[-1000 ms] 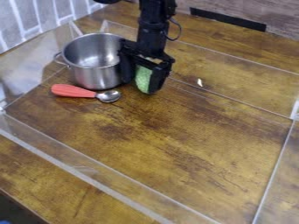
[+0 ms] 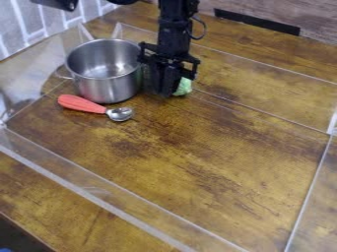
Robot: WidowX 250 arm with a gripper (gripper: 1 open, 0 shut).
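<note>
My black gripper (image 2: 168, 71) hangs from the top of the view, low over the table just right of a steel pot (image 2: 102, 71). A small green object (image 2: 183, 87) lies behind and under its fingers, mostly hidden, so I cannot tell if it touches them. The fingers look close together, with nothing clearly held between them. In front of the pot lies a spoon (image 2: 118, 113) with a red handle (image 2: 82, 103), its steel bowl pointing right.
The wooden table (image 2: 224, 167) is clear across the front and right. Clear panels or edging run along the left and right sides. A dark edge borders the back right.
The gripper has shifted slightly, and the green object is now more hidden behind it, sitting a little higher in the view. The pot and spoon have shifted slightly.
</note>
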